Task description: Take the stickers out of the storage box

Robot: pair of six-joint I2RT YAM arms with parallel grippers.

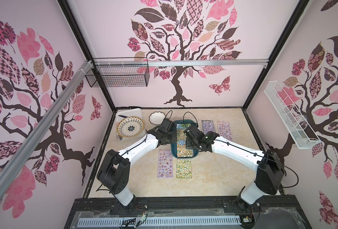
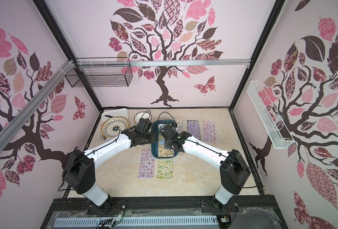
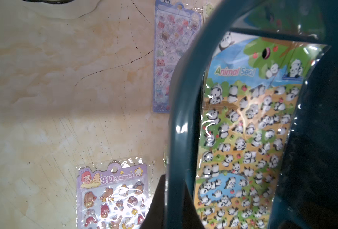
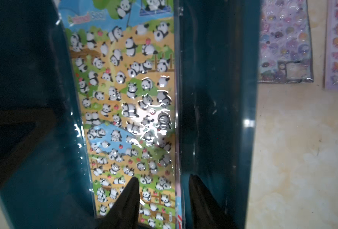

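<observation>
The teal storage box sits mid-table with a long "Animal Seal" panda sticker sheet lying in it. My left gripper is shut on the box's left rim, which runs between its fingers in the left wrist view. My right gripper is open inside the box, above the lower right edge of the panda sheet, nothing held.
Loose sticker sheets lie in front, such as a pink one and a green one, and behind and right. A patterned plate and white dish stand back left. The right front table is clear.
</observation>
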